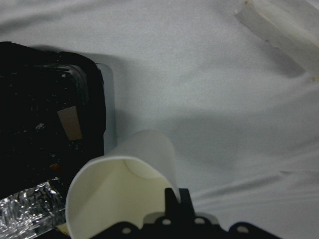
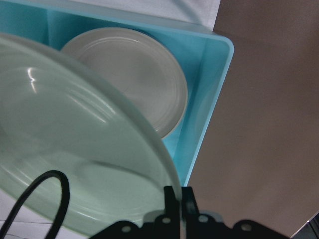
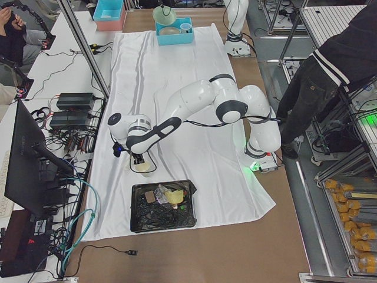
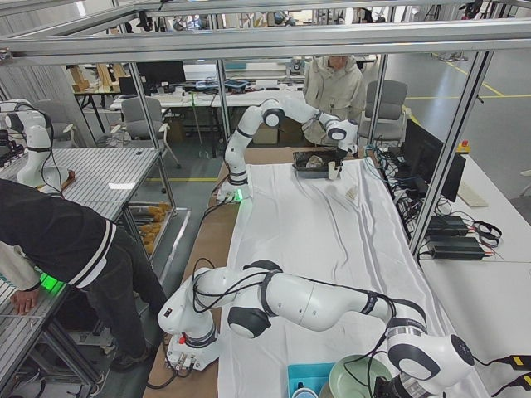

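My left gripper is shut on a white paper cup point(image 1: 119, 199) held upright by its rim, beside a black lined bin point(image 3: 163, 221) holding crumpled foil, a yellow item and scraps. A crumpled pale paper piece point(image 1: 279, 30) lies on the white cloth. My right gripper is shut on the rim of a pale green plate point(image 2: 75, 129), held over a light blue tub point(image 2: 212, 84) with a grey dish point(image 2: 124, 74) inside.
White cloth point(image 3: 177, 88) covers most of the table between the bin and tub, largely clear. Brown board shows along the edges. Monitors and cables point(image 3: 59, 147) line one side; a person point(image 4: 91, 265) stands on the other.
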